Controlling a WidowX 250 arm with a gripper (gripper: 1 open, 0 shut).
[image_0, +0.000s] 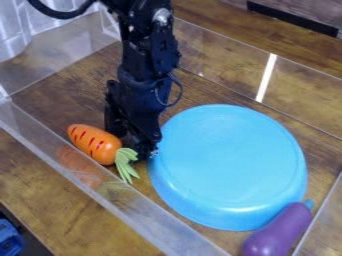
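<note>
The black robot arm reaches down from the top with its gripper (131, 138) low, just behind and right of an orange toy carrot (94, 143) with green leaves, beside the left rim of a blue lid or plate (227, 165). The fingertips are dark and overlapping, so whether they are open or shut, or touch the carrot, is unclear.
A purple toy eggplant (275, 230) lies at the lower right by the blue plate. Clear plastic walls (40, 130) border the wooden work area. The wood behind the plate is mostly clear.
</note>
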